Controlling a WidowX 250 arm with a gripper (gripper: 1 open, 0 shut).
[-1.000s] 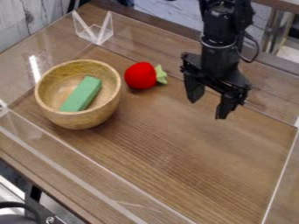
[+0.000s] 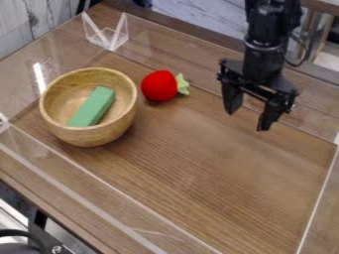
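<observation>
My gripper (image 2: 249, 107) hangs from its black arm at the upper right, low over the bare wooden table (image 2: 219, 189); its fingers are open. To its left lies a red round object (image 2: 159, 84) with a small pale green part. At the left, a round tan bowl (image 2: 113, 130) holds a green oblong block (image 2: 90, 107).
A clear, wire-like holder (image 2: 106, 32) stands at the upper left. The middle and front of the table are free. A dark cable or fixture (image 2: 20, 240) shows at the lower left corner.
The arm and gripper have shifted slightly over the right part of the table and changed pose. The red object and the bowl with the green block stay where they were.
</observation>
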